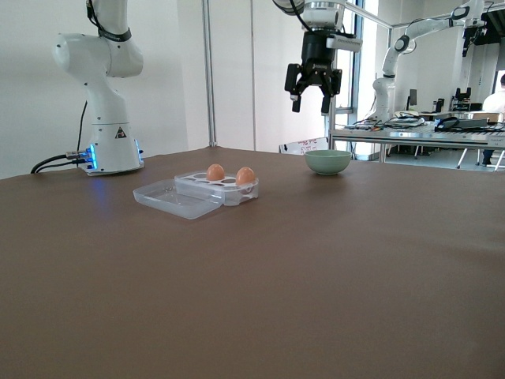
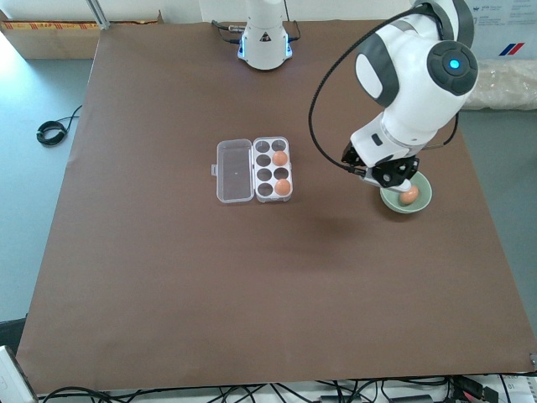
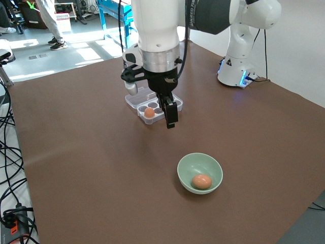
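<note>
A green bowl (image 3: 200, 165) holds one brown egg (image 3: 202, 181) on the brown table. A clear open egg tray (image 2: 273, 151) stands left of it in the left view, with two eggs (image 2: 281, 159) (image 2: 282, 185) in its cups. My black gripper (image 1: 312, 93) hangs in the air above the table, near the bowl and tray, apparently open with nothing visible between its fingers; in the right view it partly hides the tray.
My white arm (image 2: 263, 46) stands at the table's back edge with cables (image 2: 220, 29). The middle and front of the table (image 2: 268, 285) are mostly clear. Cables run along the front edge.
</note>
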